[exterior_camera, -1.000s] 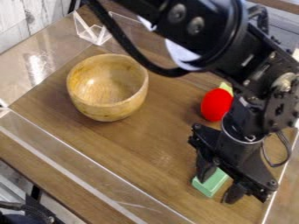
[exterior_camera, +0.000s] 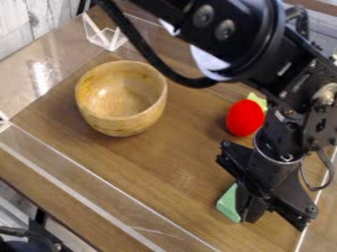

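My gripper reaches down at the lower right over a mint-green block, covering much of it. The fingertips sit low at the block's right part, close together; whether anything is between them is hidden. A red round object lies just above the gripper, with a small yellow-green thing partly behind it. A wooden bowl stands at the upper left.
The wooden table is clear between bowl and block. Clear strips run along its left and front edge. A clear, angled plastic piece is at the top left.
The gripper has shifted slightly and its fingers have drawn closer together over the green block, which is now more covered. The bowl and red object have not moved.
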